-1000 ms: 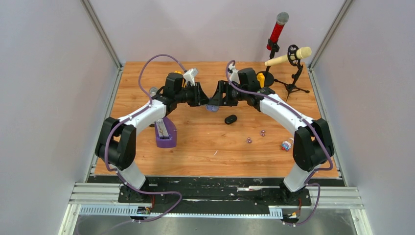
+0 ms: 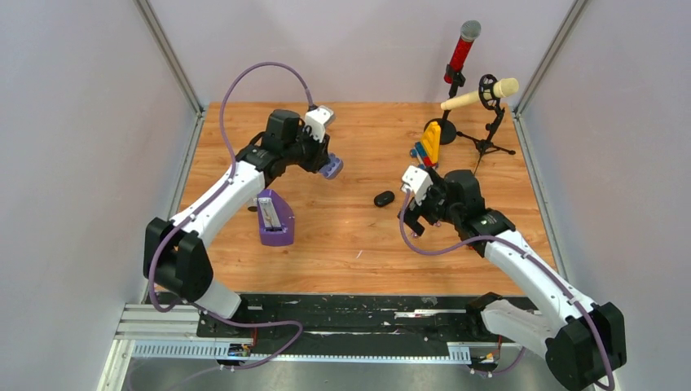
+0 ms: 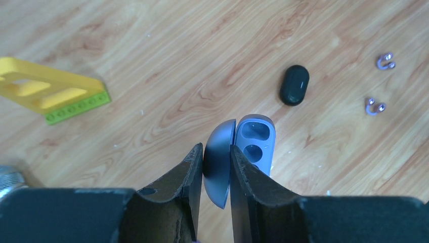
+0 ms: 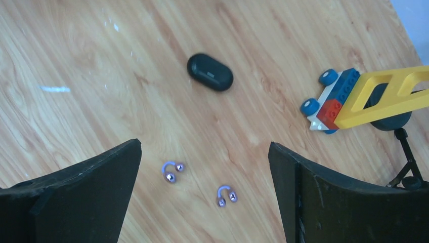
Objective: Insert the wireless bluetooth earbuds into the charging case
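Observation:
The charging case (image 3: 258, 147), blue-purple with its lid (image 3: 218, 164) open, is pinched by my left gripper, shut on it. In the left wrist view the two sockets that show look empty, and the case's lower part hides behind the fingers. Two clip-shaped earbuds with silver balls lie apart on the table. In the right wrist view one earbud (image 4: 172, 172) is at lower centre-left and the other earbud (image 4: 226, 196) sits lower right of it. Over them my right gripper stands open, nothing between its fingers.
A black pill-shaped box (image 2: 384, 199) lies between the arms. Toy bricks with a yellow piece (image 4: 374, 96), a red microphone (image 2: 461, 53) and a tripod stand (image 2: 486, 147) occupy the back right. A purple stapler-like object (image 2: 277, 228) rests near the left arm.
My right gripper has left the case and moved toward the front, over the earbuds. The left gripper has drawn back slightly left, with the case still held and tilted differently.

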